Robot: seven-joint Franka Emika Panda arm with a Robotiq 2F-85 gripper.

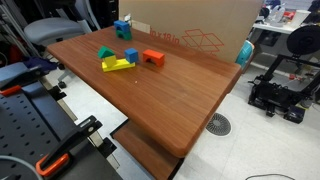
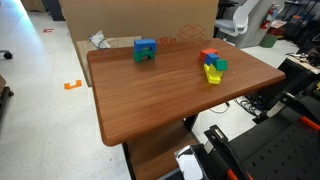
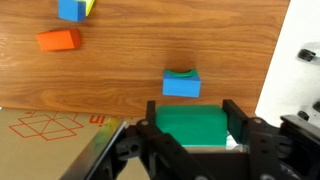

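Observation:
In the wrist view my gripper is shut on a green block (image 3: 192, 128), with a finger at each side. Just past the held block on the table is a blue block (image 3: 181, 87), which sits on a green piece (image 3: 182, 73). The same blue and green pair stands apart from the others, its blue block (image 2: 145, 44) on top. The gripper is out of sight in both exterior views.
Together on the wooden table (image 1: 185, 95) lie an orange-red block (image 1: 153, 57), a blue cube (image 1: 131, 55), a yellow piece (image 1: 125, 66) and a green triangular block (image 1: 105, 52). A cardboard panel (image 2: 140, 18) stands along one edge. Much of the tabletop is clear.

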